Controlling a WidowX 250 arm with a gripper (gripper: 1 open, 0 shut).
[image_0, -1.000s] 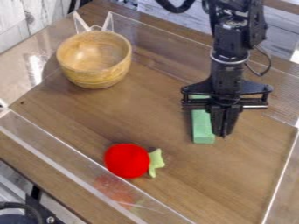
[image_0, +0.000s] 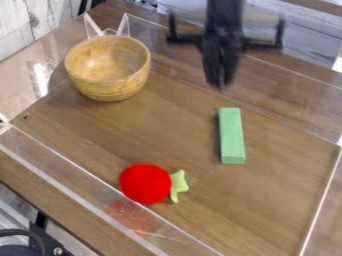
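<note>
A green block (image_0: 231, 135) lies on the wooden table at the centre right. A wooden bowl (image_0: 107, 68) stands at the back left. A red round object with a pale green leafy top (image_0: 144, 184) lies at the front centre-left. My gripper (image_0: 225, 45) is a dark, motion-blurred shape at the top of the view, above and behind the green block; its fingers are too blurred to tell their state.
The wooden table (image_0: 120, 135) has open room in the middle and at the front right. Clear edges run along the front left and the right side, with a white slatted surface beyond the back.
The arm has risen quickly up and back from around the green block, which is now fully uncovered. The bowl and red object have not moved.
</note>
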